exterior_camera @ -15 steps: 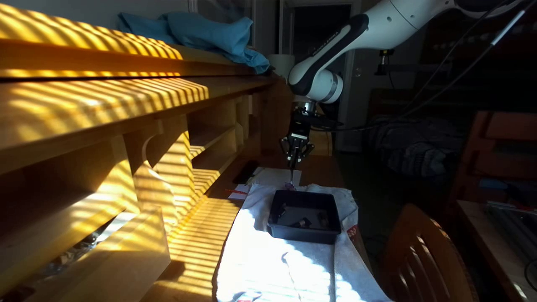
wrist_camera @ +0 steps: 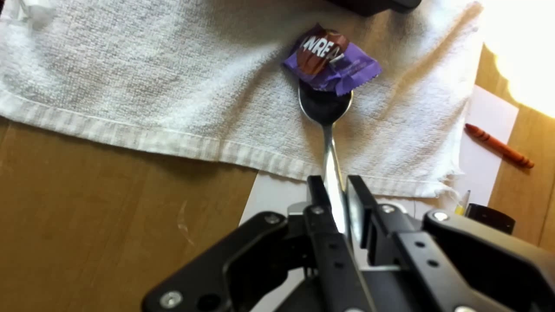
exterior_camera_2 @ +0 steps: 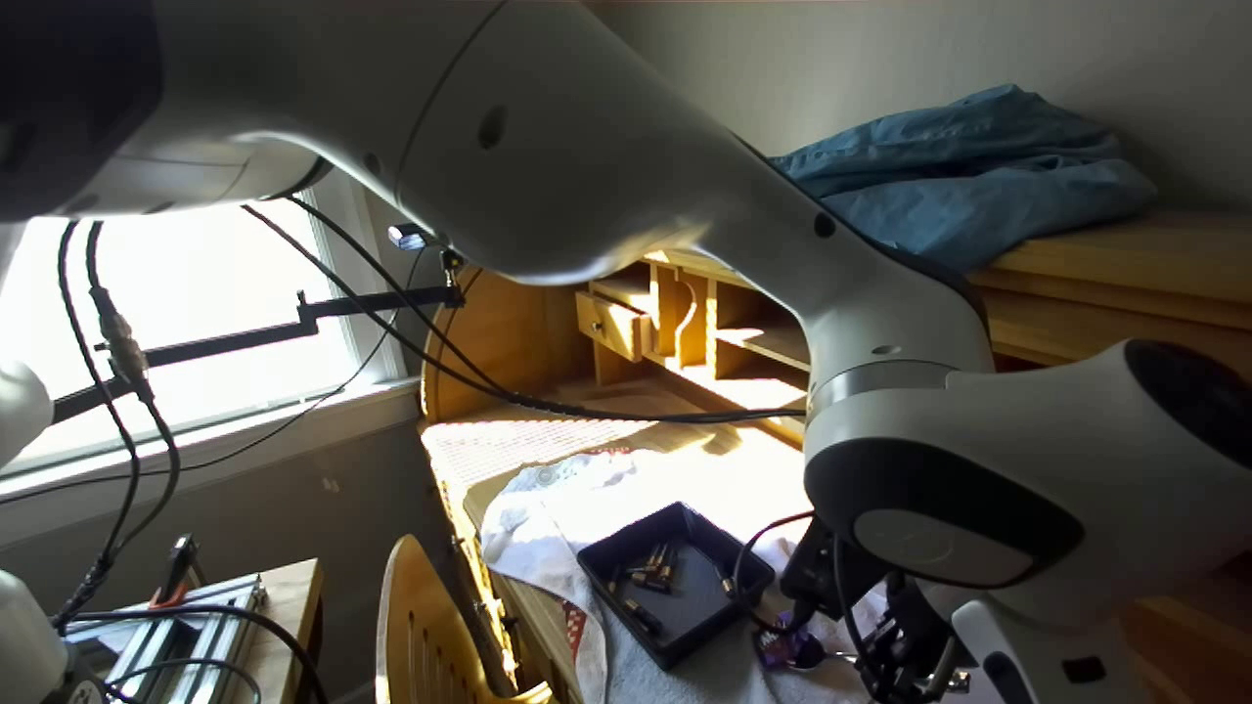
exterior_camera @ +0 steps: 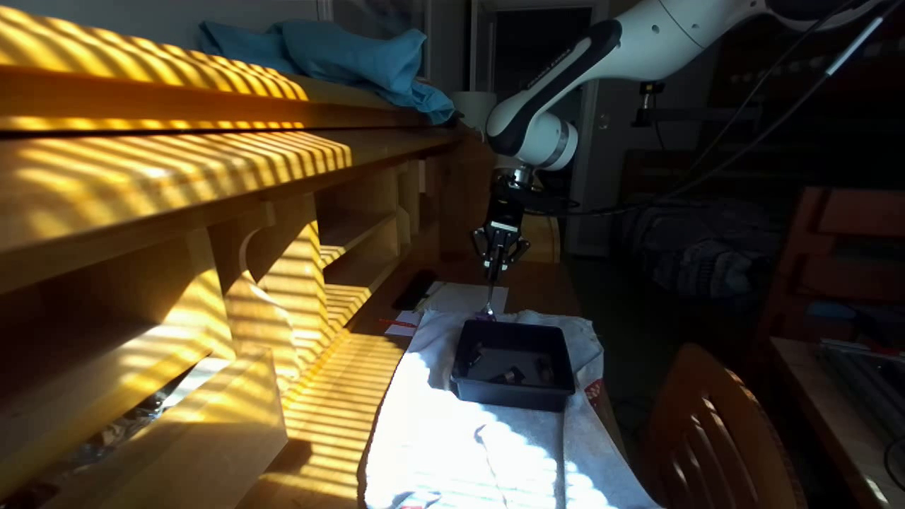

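Between the fingers of my gripper, the metal spoon (wrist_camera: 331, 161) is held by its handle, bowl pointing away from me. A purple wrapped candy (wrist_camera: 333, 61) overlaps the far end of the bowl; whether it rests in the bowl or only against it, I cannot tell. White towel cloth lies beneath both in the wrist view. From the first exterior view, my gripper (exterior_camera: 493, 270) points down behind the black tray (exterior_camera: 513, 394), with the spoon's lower end close to its back rim. The second exterior view shows the candy (exterior_camera_2: 788, 647) beside the tray, while the arm partly hides the gripper.
Several small dark objects lie inside the tray. Under the tray spreads the towel (exterior_camera: 475, 449). An orange crayon (wrist_camera: 499, 145) lies on paper to the right in the wrist view. Wooden shelves (exterior_camera: 356, 254) line the desk's left side, and a chair (exterior_camera: 721, 433) stands at right.
Almost nothing differs in the first exterior view. The gripper and the spoon are at nearly the same place, with only a very slight shift of the wrist; the tray has not moved.
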